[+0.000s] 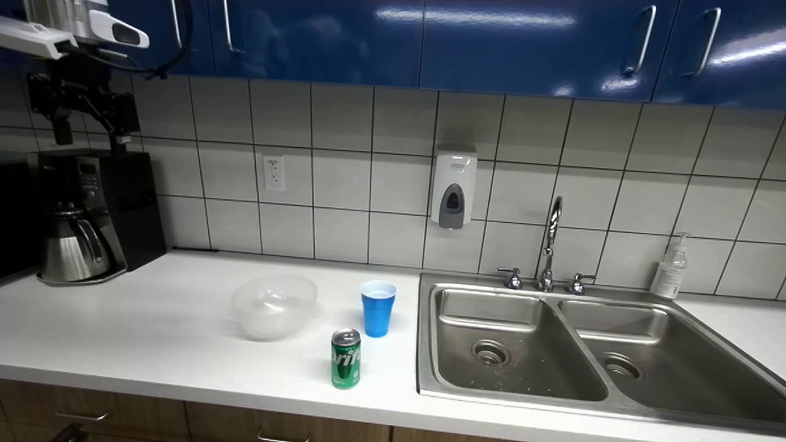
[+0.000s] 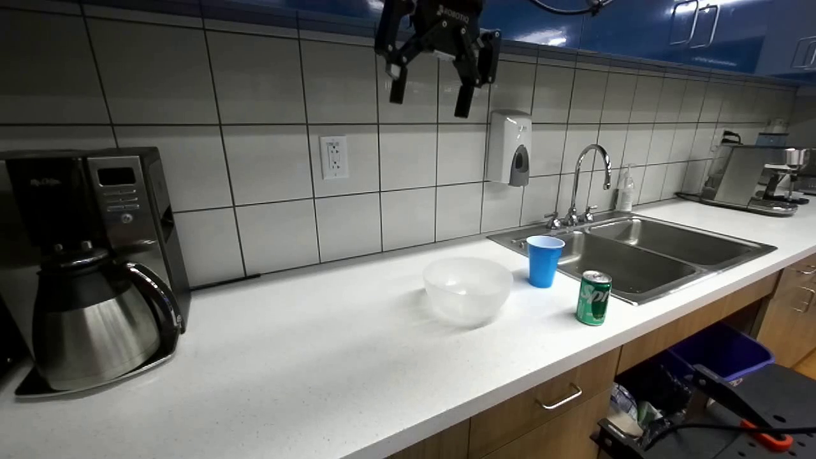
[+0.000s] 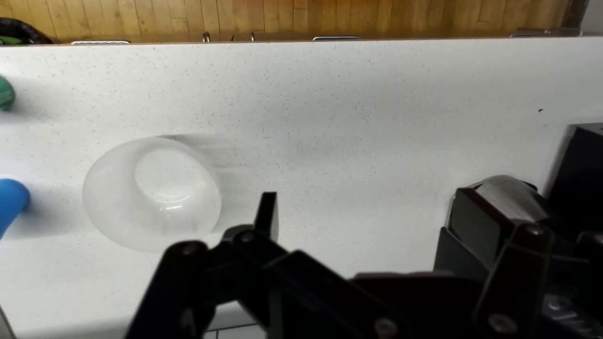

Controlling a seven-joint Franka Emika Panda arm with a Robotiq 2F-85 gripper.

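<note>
High above the counter my gripper hangs open, its fingers well apart with nothing between them. Exterior view 1 has the gripper at the upper left, in front of the coffee maker. A clear frosted bowl sits upright on the counter, empty as seen in the wrist view, where the bowl is left of the fingers. Right of it in exterior view 2 stand a blue cup and a green Sprite can. Only edges of the cup and can show in the wrist view.
A coffee maker with a steel carafe occupies the counter's left end. The double sink lies to the right, with a faucet behind it. Blue cabinets overhang the counter. Bare counter stretches between carafe and bowl.
</note>
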